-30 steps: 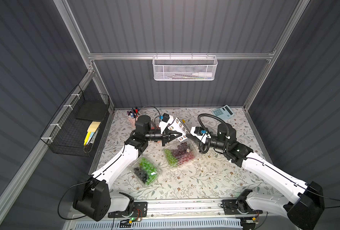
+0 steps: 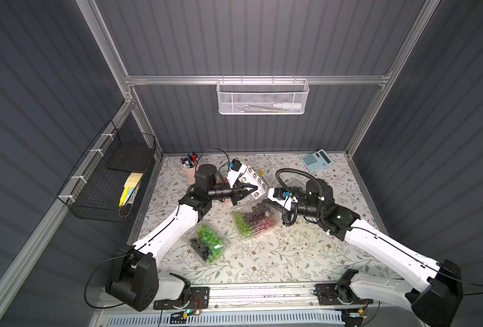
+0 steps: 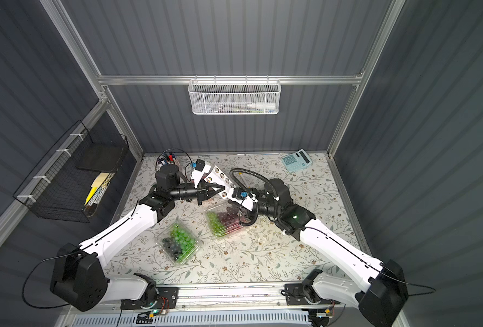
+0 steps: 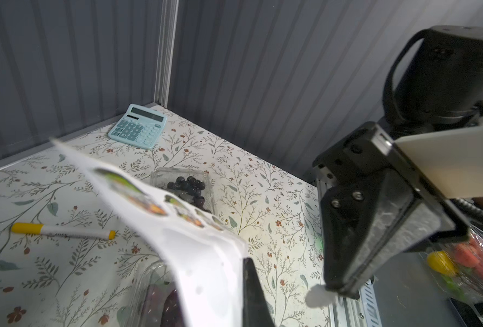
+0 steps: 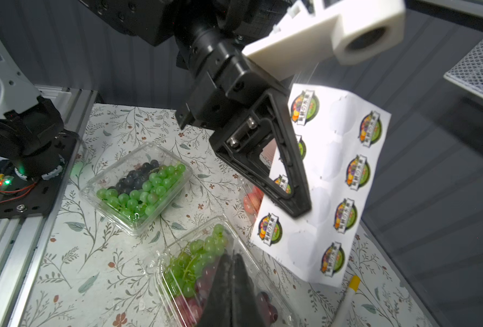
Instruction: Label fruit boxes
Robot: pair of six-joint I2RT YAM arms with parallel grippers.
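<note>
A white sheet of round fruit stickers (image 5: 334, 147) is held up by my left gripper (image 2: 240, 190), shut on it. My right gripper is shut just beside the sheet; I see nothing clearly between its fingertips. Below it sits a clear box of green and red grapes (image 2: 255, 220). Left of that lies a box of green and dark grapes (image 2: 206, 242). A further box with dark grapes (image 4: 187, 188) and another with reddish fruit (image 5: 250, 202) stand behind, mostly hidden in the top views.
A yellow marker (image 4: 61, 231), a calculator (image 2: 317, 160) and a pen cup (image 2: 189, 169) are at the back. A black wire basket (image 2: 97, 190) hangs left, a white mesh basket (image 2: 262, 97) on the back wall. The front right of the table is clear.
My right gripper and arm have shifted slightly downward and toward the left. The left arm and sheet have moved only slightly.
</note>
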